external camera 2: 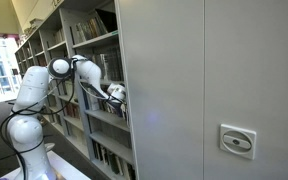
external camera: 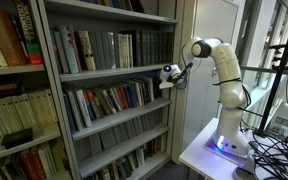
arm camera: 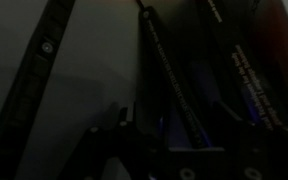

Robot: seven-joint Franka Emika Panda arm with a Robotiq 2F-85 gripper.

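My gripper (external camera: 167, 76) is at the right end of the bookcase, level with the middle row of books. In exterior view 2 the gripper (external camera 2: 117, 98) is partly hidden by the cabinet side. The wrist view is very dark. A thin black book (arm camera: 170, 72) with pale spine lettering slants down between the dark finger shapes at the bottom. Whether the fingers touch it cannot be made out. Another dark lettered book (arm camera: 242, 70) stands to its right.
A pale shelf panel (arm camera: 94, 70) lies left of the thin book. Books (external camera: 109, 102) fill the row left of my gripper. The grey cabinet side (external camera 2: 179, 90) stands close by the arm. A white table (external camera: 206, 160) carries the arm's base.
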